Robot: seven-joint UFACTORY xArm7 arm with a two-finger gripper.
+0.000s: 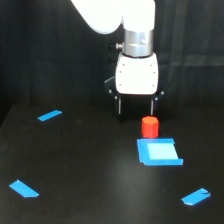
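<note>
A small red block [149,127] stands upright on the dark table, just behind a pale square [161,151] edged with blue tape. My gripper [136,106] hangs behind and above the block, its middle slightly left of it. The fingers are spread wide, and nothing shows between them. How far the fingertips are from the tabletop is hard to judge against the dark background.
Blue tape strips mark the table at back left [50,115], front left [24,189] and front right [196,197]. Bare tabletop [85,150] fills the middle and left. A dark curtain [50,50] hangs behind.
</note>
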